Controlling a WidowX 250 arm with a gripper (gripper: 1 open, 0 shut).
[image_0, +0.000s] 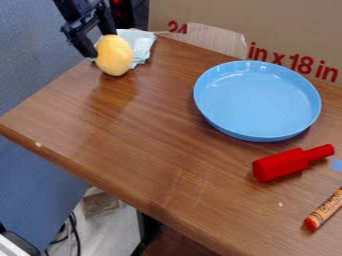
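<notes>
At the upper left of the camera view my dark gripper (83, 38) hangs just left of a yellow, rounded object (115, 57); whether its fingers are open or shut is unclear. The yellow object rests on the wooden table, with a crumpled white-blue cloth (138, 42) behind it.
A blue plate (257, 98) lies at the right, with a red bottle (290, 162) and an orange crayon-like tube (323, 209) below it. Cardboard (274, 30) stands behind the table (147, 150). The table's middle and near left are clear.
</notes>
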